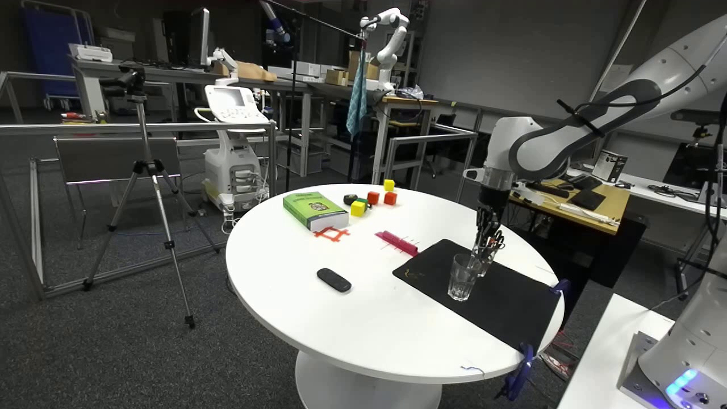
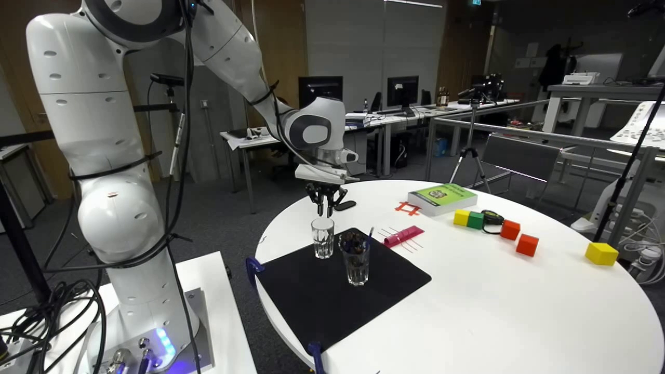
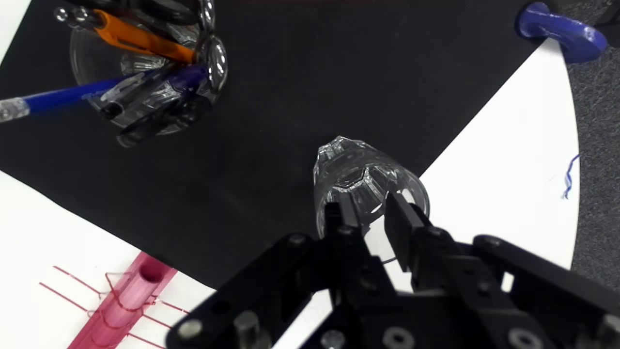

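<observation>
My gripper is part open, with a gap between its dark fingers and nothing held in it. In the wrist view, the empty clear glass (image 3: 343,166) appears beyond the fingertips, partly covered by them. That glass (image 2: 322,242) stands upright on the black mat (image 2: 349,305), and the gripper (image 2: 325,209) is seen above its rim. A second glass (image 2: 356,272) holds pens and scissors and stands beside it. From exterior view 1, the gripper (image 1: 485,232) overlaps the pens, so its exact spacing from them is hard to tell.
A pink tube with thin spikes (image 1: 397,242) lies past the mat's edge. On the white round table (image 1: 402,327) are a black remote (image 1: 334,279), a green book (image 1: 314,211) and several coloured cubes. Blue clamps (image 1: 521,371) grip the mat at the table rim.
</observation>
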